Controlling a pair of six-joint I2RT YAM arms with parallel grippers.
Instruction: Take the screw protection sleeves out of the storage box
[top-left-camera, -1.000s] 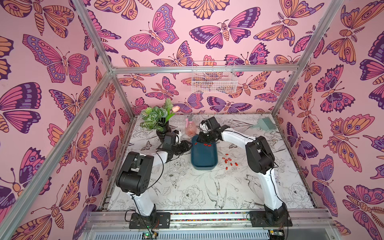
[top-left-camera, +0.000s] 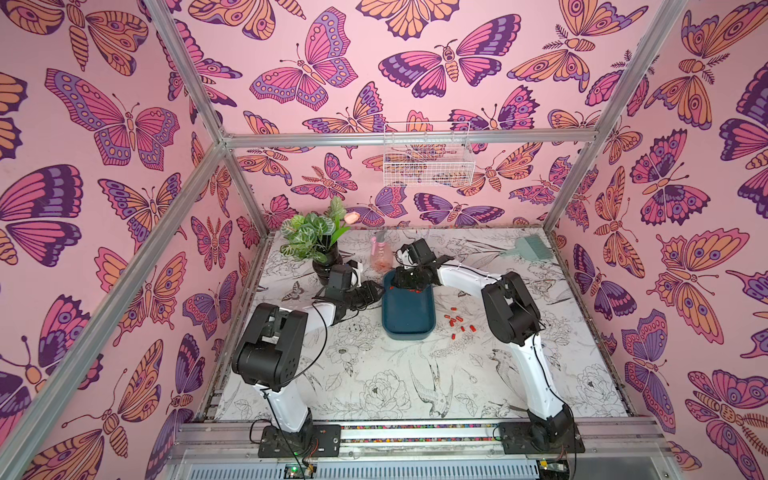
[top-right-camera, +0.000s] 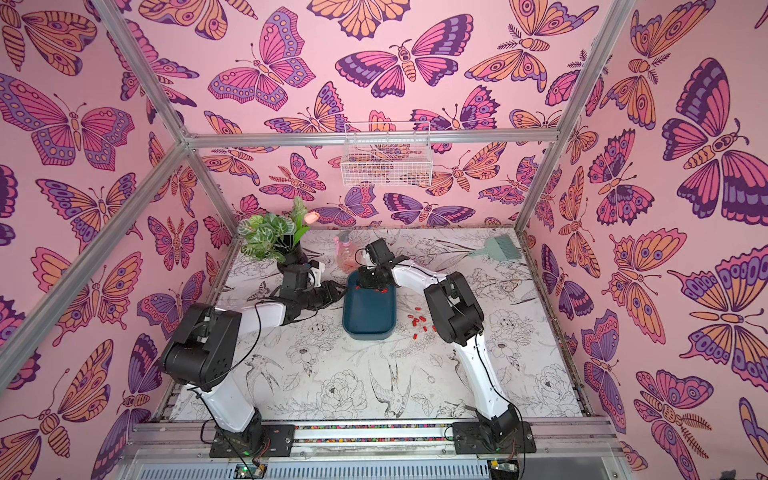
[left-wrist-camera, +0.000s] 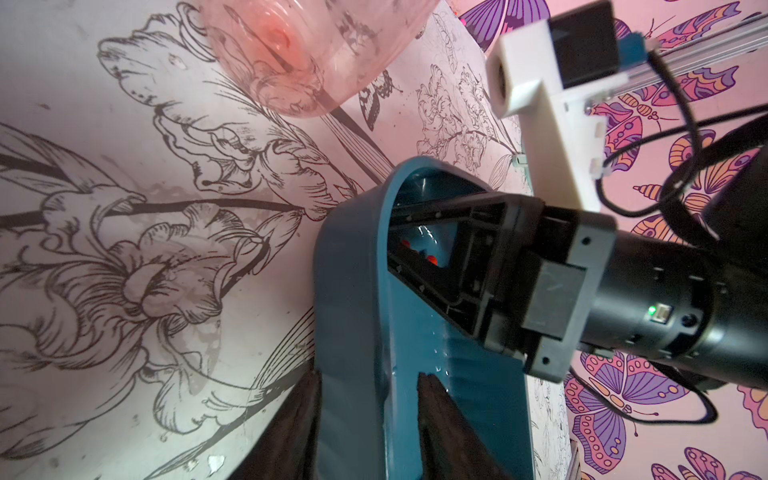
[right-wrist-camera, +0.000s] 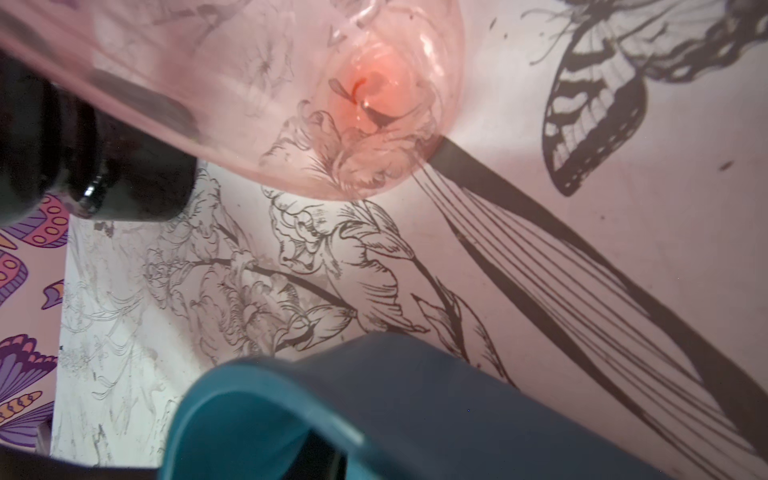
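The blue storage box (top-left-camera: 408, 320) sits mid-table. My right gripper (top-left-camera: 405, 283) reaches down inside its back end, where red sleeves (left-wrist-camera: 432, 260) show between and behind its dark fingers; whether it is open or shut is unclear, and its own wrist view mostly shows the box rim and table. My left gripper stands open at the box's left wall, a finger on either side of the rim, apparently not closed on it. Several loose red sleeves (top-left-camera: 453, 321) lie on the table right of the box.
A pink translucent bottle (top-left-camera: 381, 252) stands just behind the box. A potted plant (top-left-camera: 318, 236) is at back left, a pale green item (top-left-camera: 532, 248) at back right. The front of the table is clear. A wire basket hangs on the back wall.
The right arm has shifted slightly left, its gripper settling lower over the back end of the box and covering more of the sleeves. The left arm looks unchanged.
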